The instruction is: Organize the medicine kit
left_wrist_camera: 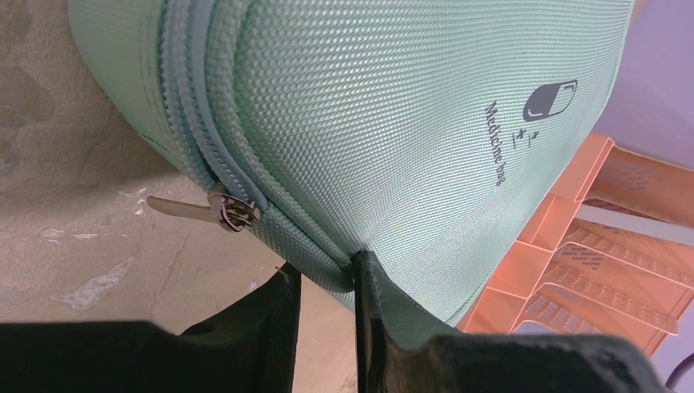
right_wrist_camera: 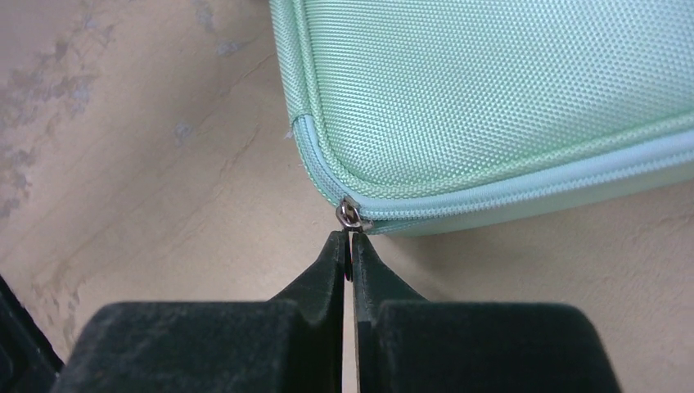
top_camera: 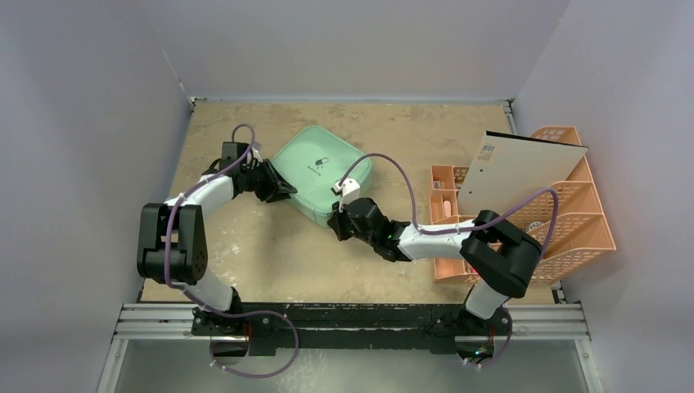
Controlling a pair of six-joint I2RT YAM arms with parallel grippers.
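Observation:
The mint-green medicine bag [top_camera: 319, 164] lies angled on the table, its lid printed with a pill and lettering. In the left wrist view my left gripper is shut on the bag's zippered edge, near a metal zipper pull [left_wrist_camera: 229, 211]. My right gripper is shut at the bag's front corner, its fingertips at the other zipper slider [right_wrist_camera: 349, 214]; the pull tab appears to be between them, mostly hidden.
An orange organizer [top_camera: 577, 233] with several compartments stands on the right, a white board [top_camera: 515, 170] leaning in it. The table [top_camera: 245, 262] is bare in front and behind the bag.

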